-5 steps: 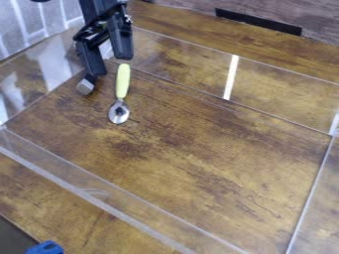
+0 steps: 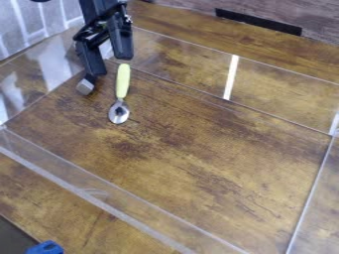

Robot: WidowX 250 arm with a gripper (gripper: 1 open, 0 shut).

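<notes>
My black gripper [image 2: 107, 62] is at the upper left of the camera view, open above the floor. A spoon [image 2: 122, 92] with a pale yellow handle and a metal bowl lies on the wooden surface, just below and to the right of the gripper. A small grey object [image 2: 85, 86] sits left of the spoon, beneath the gripper; I cannot tell what it is.
The wooden surface [image 2: 212, 169] is wide and clear to the right and front, bordered by clear plastic walls or strips. A small blue object [image 2: 44, 247] is at the bottom left corner, outside the enclosed area.
</notes>
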